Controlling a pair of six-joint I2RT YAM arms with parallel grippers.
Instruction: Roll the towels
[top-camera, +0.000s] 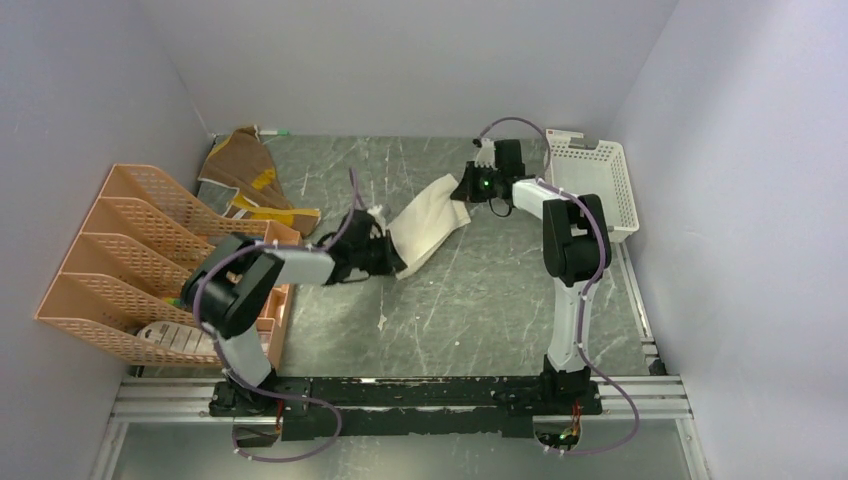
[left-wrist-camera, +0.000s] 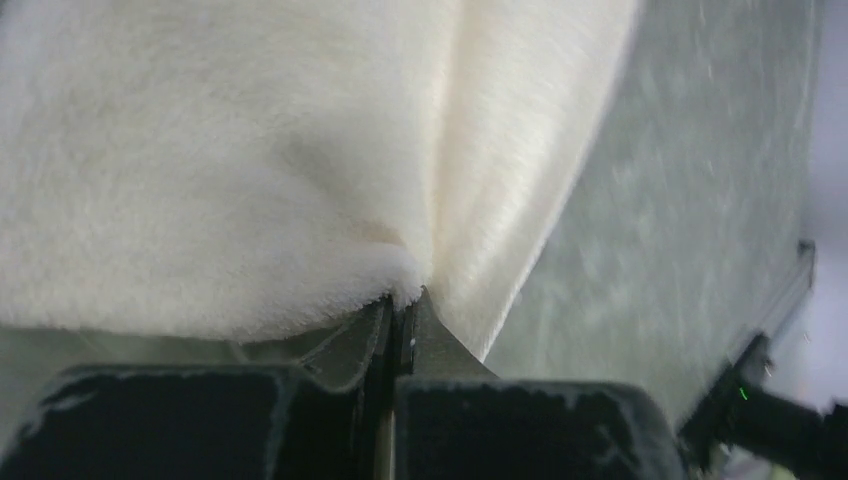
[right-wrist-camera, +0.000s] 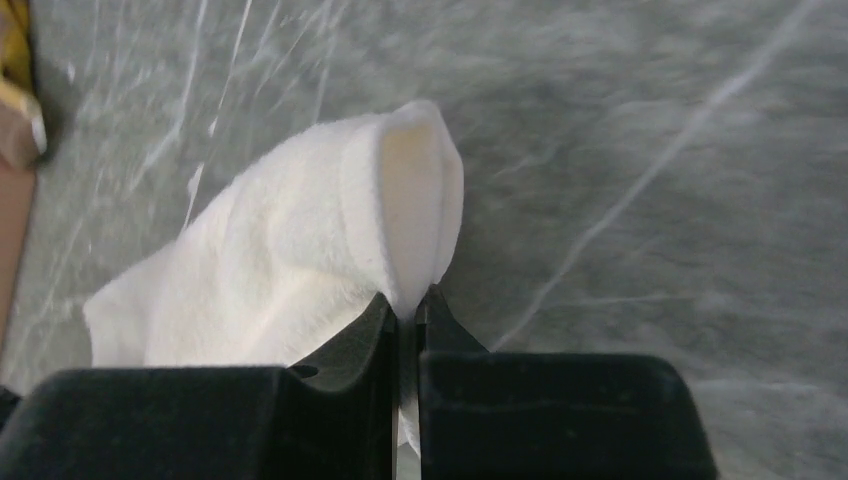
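A cream towel (top-camera: 432, 217) is stretched slantwise between my two grippers over the grey table. Its near-left end is pinched by my left gripper (top-camera: 398, 266), which is shut; the left wrist view shows the towel (left-wrist-camera: 230, 180) bunched into a fold at the fingertips. At the far-right end my right gripper (top-camera: 462, 192) is shut on the other edge. There the cloth (right-wrist-camera: 300, 220) stands up in a doubled fold, with a strip passing down between the fingers. How far the towel's underside is off the table cannot be told.
Brown and yellow towels (top-camera: 243, 165) lie at the back left beside an orange divided rack (top-camera: 120, 260). A white basket (top-camera: 622, 185) stands at the back right. The table's front middle (top-camera: 450, 325) is clear.
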